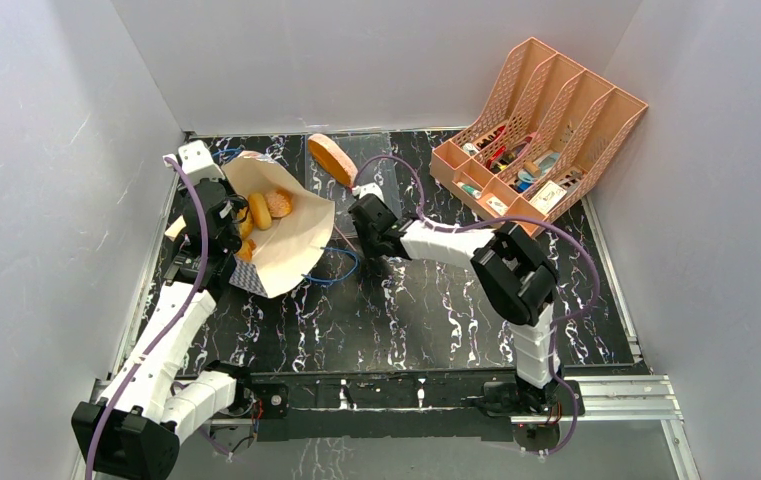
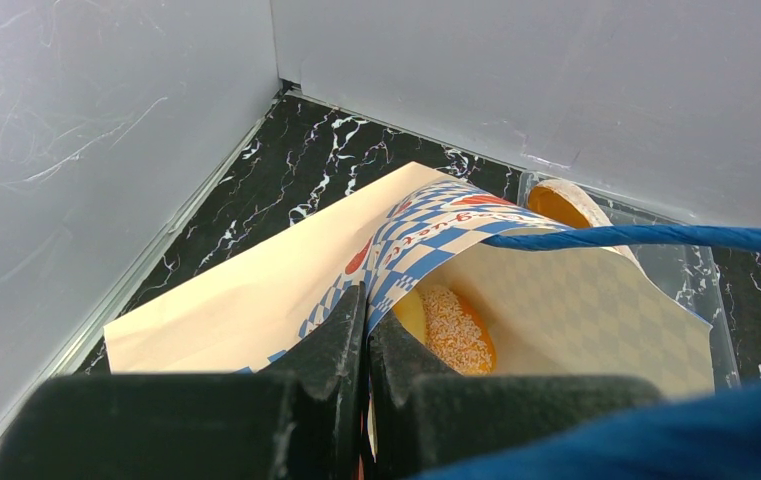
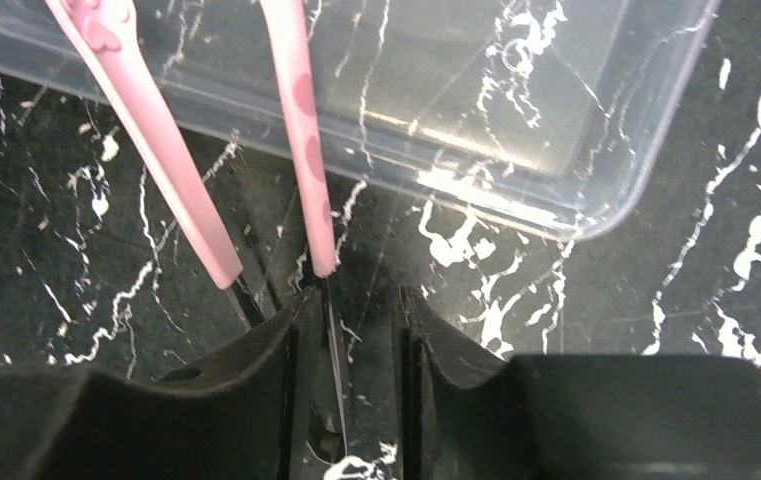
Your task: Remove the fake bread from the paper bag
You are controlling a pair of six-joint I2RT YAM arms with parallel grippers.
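The paper bag (image 1: 286,250) lies open at the left, with several fake breads (image 1: 261,210) inside. In the left wrist view my left gripper is shut at the rim of the checked paper (image 2: 426,230); a seeded bread (image 2: 456,330) shows inside. My right gripper is low over the dark table, part open, around or just above the thin dark end of a pink-handled utensil (image 3: 304,150). A second pink handle, the other arm of the same tongs, lies beside it.
A clear tray (image 1: 376,180) with a bread-like piece (image 1: 332,160) stands at the back middle. An orange organiser (image 1: 576,130) fills the back right. The front table is fairly clear.
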